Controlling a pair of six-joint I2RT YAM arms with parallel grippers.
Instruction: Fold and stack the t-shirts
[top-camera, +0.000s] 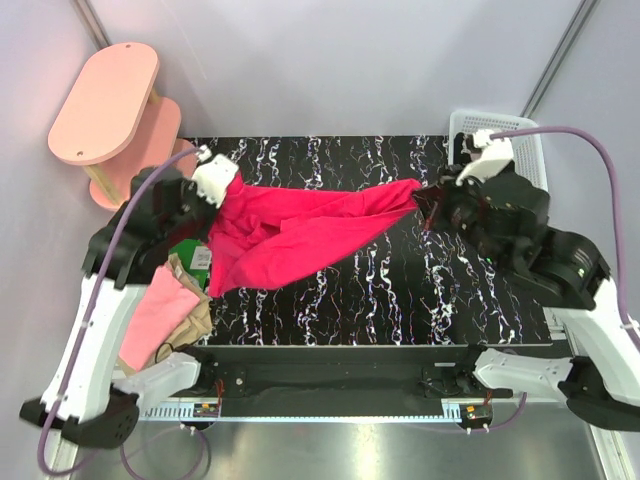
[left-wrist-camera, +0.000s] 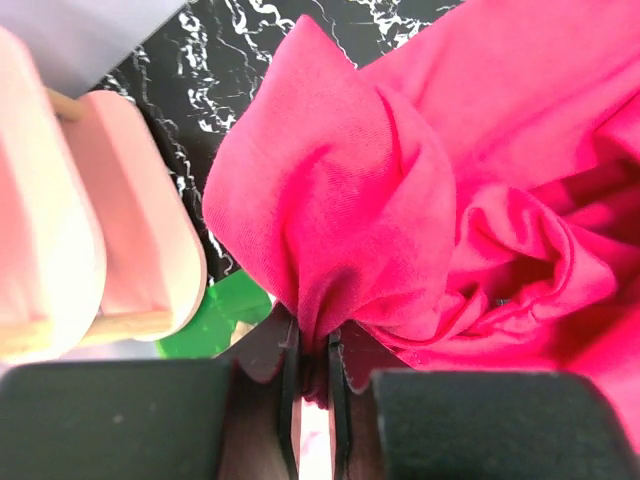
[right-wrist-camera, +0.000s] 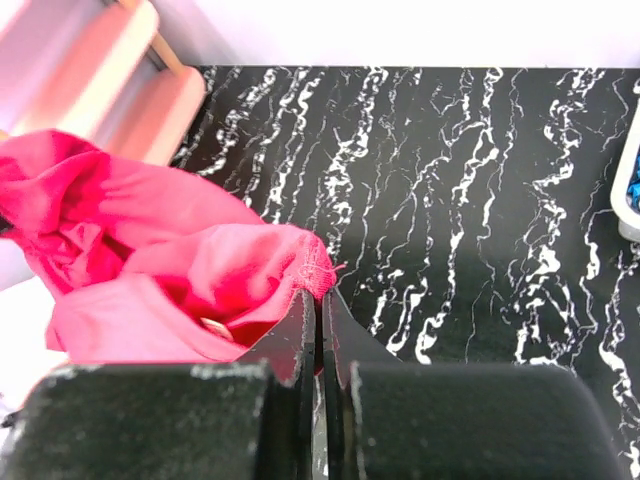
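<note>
A red t-shirt (top-camera: 305, 228) is stretched between my grippers in the top view, above the black marbled table (top-camera: 380, 305). My left gripper is shut on a bunched part of it. My right gripper is shut at the shirt's other end, with a corner of the cloth at its fingertips. In the top view a folded pink cloth (top-camera: 155, 315) lies on tan material at the lower left, partly behind the left arm.
Pink tiered shelves (top-camera: 105, 95) stand at the back left, with a green item (left-wrist-camera: 210, 320) below. A white basket (top-camera: 530, 155) with contents sits at the back right, mostly hidden by the right arm. The table's middle front is bare.
</note>
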